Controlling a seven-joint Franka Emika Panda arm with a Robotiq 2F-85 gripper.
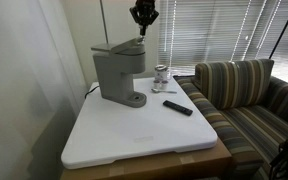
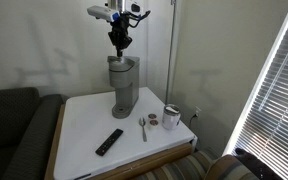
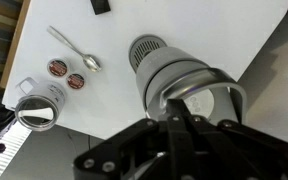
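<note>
A grey coffee maker (image 1: 119,75) stands upright at the back left of the white table in exterior view 1. Directly over its top is my gripper (image 2: 119,52), pointing down. In the wrist view the gripper appears shut, with nothing visible between its fingers. Its tips overlap the silver rim and curved handle (image 3: 229,78) on the machine's top, and I cannot tell whether they touch. Two small coffee pods (image 3: 66,74), a spoon (image 3: 74,46) and a clear-and-white mug (image 3: 40,104) are beside the machine.
A black remote (image 1: 178,107) lies on the white tabletop (image 1: 134,138), whose front half is clear. A striped armchair (image 1: 234,85) borders the table on the right in exterior view 1. Behind the machine is a wall (image 2: 59,45).
</note>
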